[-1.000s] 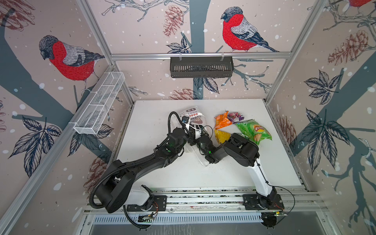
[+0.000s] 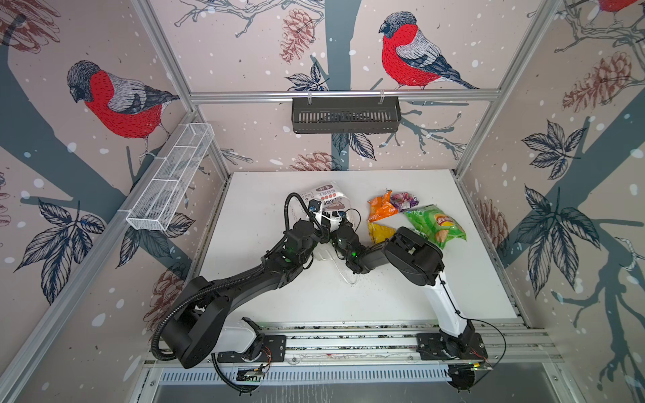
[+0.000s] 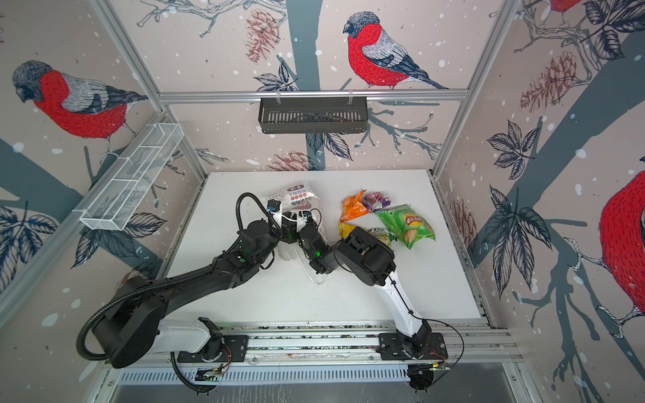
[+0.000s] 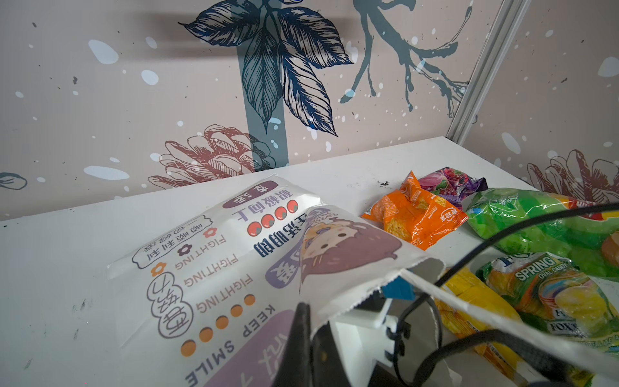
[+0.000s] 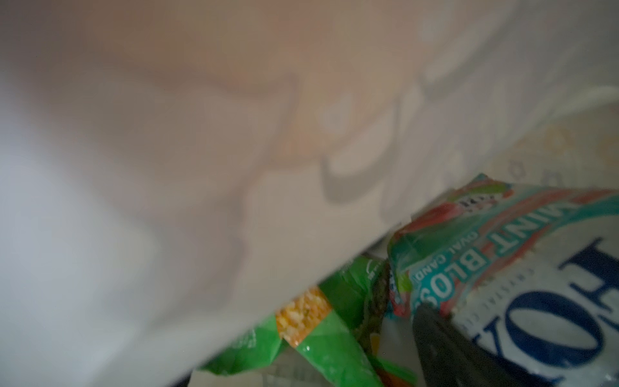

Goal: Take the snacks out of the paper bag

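Observation:
The white printed paper bag (image 4: 258, 277) lies on the table, its mouth held up by my left gripper, which is shut on the rim. My right gripper is open inside the bag; one dark finger (image 5: 445, 348) shows beside a "Mint Blossom" candy packet (image 5: 548, 290). To the left of that packet is a green snack packet (image 5: 341, 342), also in the bag. Outside, on the right, lie an orange packet (image 2: 383, 206), a purple packet (image 2: 404, 200), a large green packet (image 2: 436, 225), a yellow packet (image 2: 381, 232) and a "Spring" candy packet (image 4: 548, 290).
A white bag handle (image 4: 490, 316) stretches across the opening close to the right arm's cable. The table (image 2: 248, 201) is bare on the left and along the front. A black basket (image 2: 346, 121) hangs on the back rail, a white wire basket (image 2: 171, 174) on the left.
My right gripper has shifted slightly left. The left arm has barely moved, and the packets on the table stay put.

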